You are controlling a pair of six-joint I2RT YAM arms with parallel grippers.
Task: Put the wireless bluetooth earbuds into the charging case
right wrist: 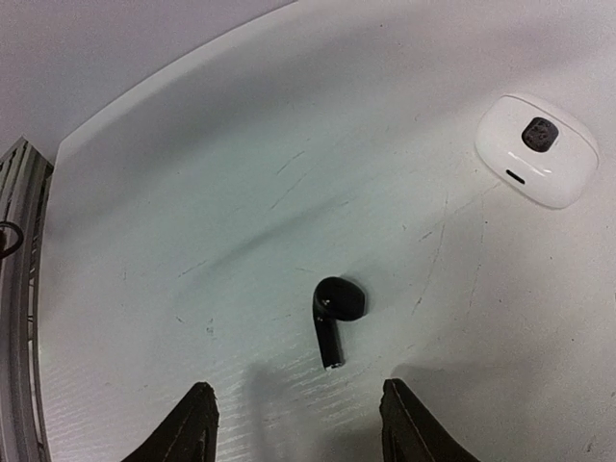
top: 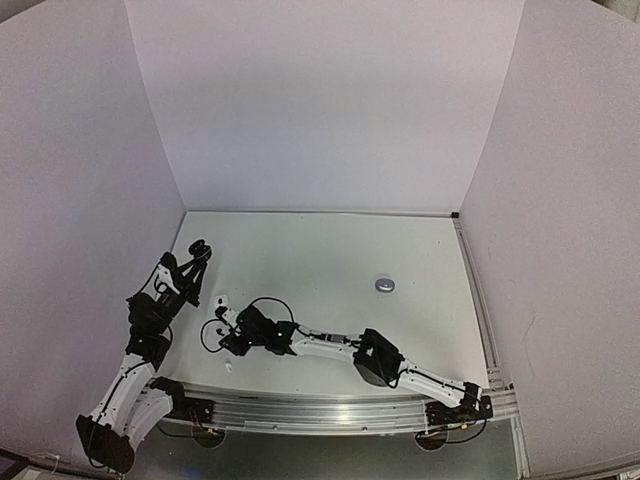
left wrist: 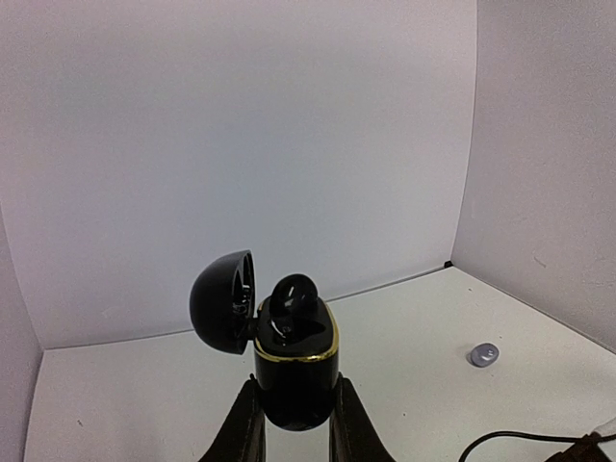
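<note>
My left gripper is shut on the black charging case [left wrist: 298, 393], which it holds upright above the table. The case's domed lid [left wrist: 218, 306] hangs open to the left. One glossy black earbud [left wrist: 294, 293] sits in the case, its head standing up out of the gold-rimmed top; how deep it is cannot be told. A second black earbud [right wrist: 337, 306] lies on the table, stem pointing towards my right gripper. That gripper is open, its fingers [right wrist: 197, 423] spread wide and apart from the earbud, with nothing between them.
A white case [right wrist: 539, 149] with a dark round spot lies beyond the loose earbud. A grey-violet round object [top: 384, 285] is at the table's right. One small white piece [top: 228, 366] lies near the front edge. The table's middle back is clear.
</note>
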